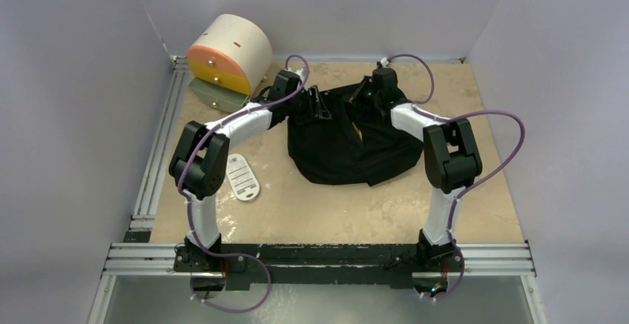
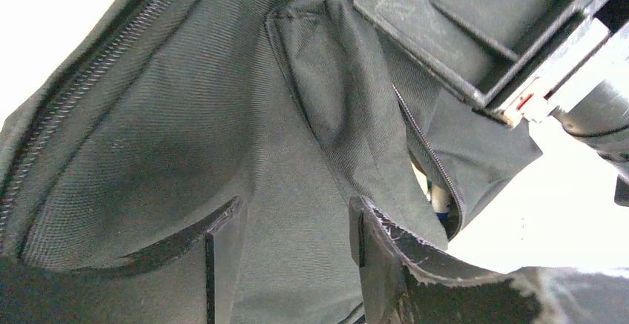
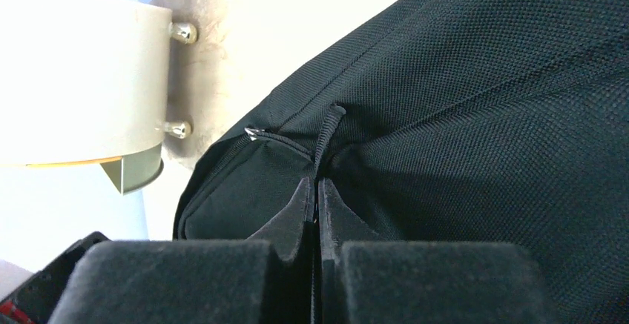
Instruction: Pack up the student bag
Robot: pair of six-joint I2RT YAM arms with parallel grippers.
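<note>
A black fabric bag [image 1: 334, 157] lies flat at the table's middle, with zips showing and a narrow gap showing yellow inside. My left gripper is open over the bag's upper left part, nothing between its fingers, a long zip [image 2: 96, 68] beside it. My right gripper is shut at the bag's back, where a dark zip pull cord [image 3: 328, 127] rises at its fingertips; whether the cord is between them I cannot tell. A second pull [image 3: 267, 134] lies on the fabric just beside it.
A rounded drawer cabinet [image 1: 234, 53] with orange, yellow and green fronts stands at the back left. A white labelled oblong item [image 1: 242, 178] lies left of the bag. The front of the table is mostly clear.
</note>
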